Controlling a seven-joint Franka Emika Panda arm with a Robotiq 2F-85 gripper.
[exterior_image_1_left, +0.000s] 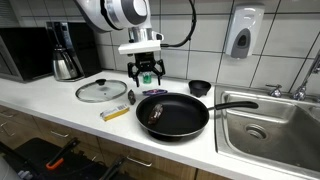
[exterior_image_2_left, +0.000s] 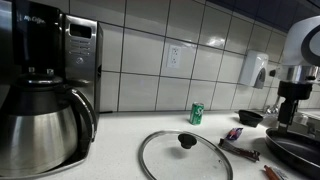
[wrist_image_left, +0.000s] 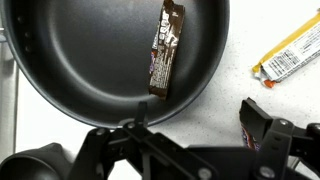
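Observation:
My gripper hangs open above the counter, behind the black frying pan, with nothing between its fingers. In the wrist view its two fingertips stand wide apart, one over the pan's rim and the other over the counter. A brown-wrapped bar lies inside the pan. Outside it, a yellow-and-white wrapped bar rests on the counter. A purple package lies near the can, and a dark wrapped item sits left of the pan. One finger partly hides a dark wrapper in the wrist view.
A glass lid lies at the left, with a green can behind it. Toward the wall stands a small black bowl. The pan's handle points toward the sink. A coffee maker stands far left.

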